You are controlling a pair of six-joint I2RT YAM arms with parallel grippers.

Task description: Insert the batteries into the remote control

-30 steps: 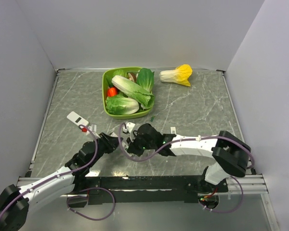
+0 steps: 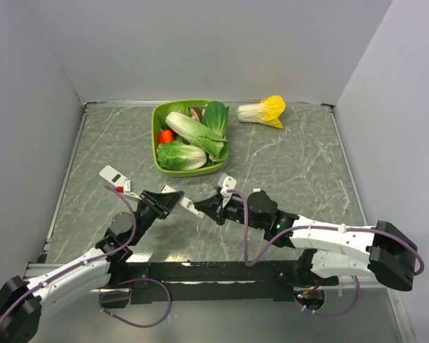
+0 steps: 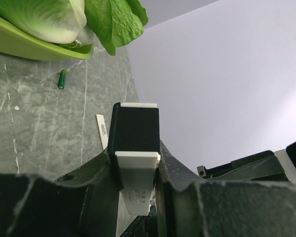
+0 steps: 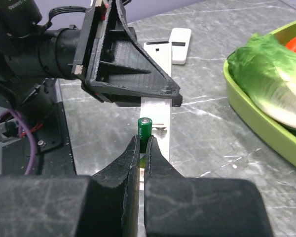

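Note:
My left gripper (image 2: pixel 173 199) is shut on the white remote control (image 4: pixel 156 111), which slants toward the right arm. A metal spring contact shows on the remote's open back. Pinched at the tips of my shut right gripper appears a green battery (image 4: pixel 145 129), standing lengthwise in front of the remote; whether it touches the remote is unclear. A second green battery (image 3: pixel 62 79) lies on the table near the green bowl. In the left wrist view, the remote's black-and-white end (image 3: pixel 136 131) pokes up between the fingers.
A green bowl (image 2: pixel 161 170) of vegetables stands behind the arms. Behind the left gripper lies another white device (image 2: pixel 115 176). A yellow-leaved cabbage (image 2: pixel 264 111) rests at the back. The table's right side is largely clear.
The right arm has swung rightward, and its wrist has drawn back from over the remote. My left gripper has shifted slightly up and right.

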